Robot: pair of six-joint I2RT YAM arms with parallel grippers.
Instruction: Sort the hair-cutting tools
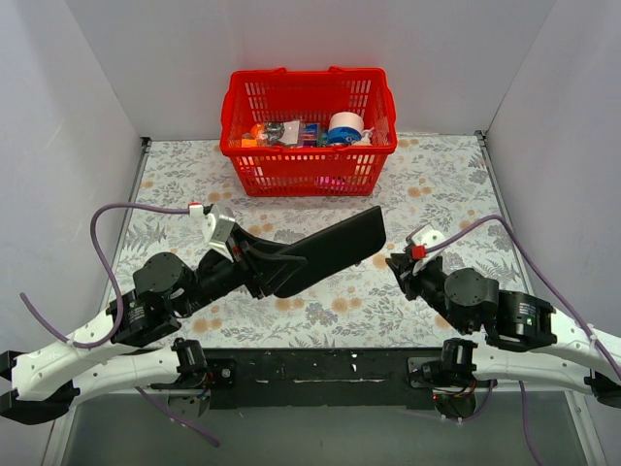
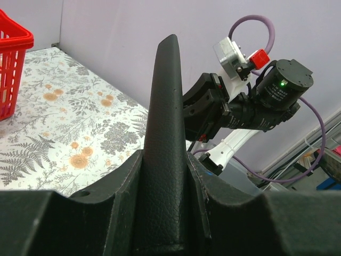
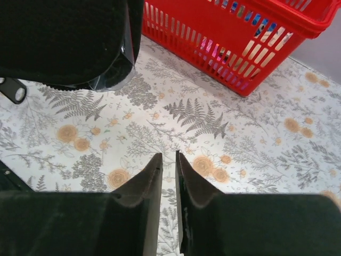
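Note:
A long black pouch (image 1: 330, 248) is held aloft by my left gripper (image 1: 267, 267), which is shut on it; the left wrist view shows it upright between the fingers. My right gripper (image 1: 398, 267) is to the pouch's right, apart from it; in the right wrist view its fingertips (image 3: 179, 157) are slightly apart with nothing between them. The pouch's end (image 3: 64, 42) fills the upper left there. A small piece of a black-handled tool (image 3: 15, 90) shows behind the pouch, mostly hidden.
A red basket (image 1: 309, 170) at the back holds tape and assorted small items. The patterned mat (image 1: 456, 194) is mostly clear around the arms. Walls stand at both sides and behind.

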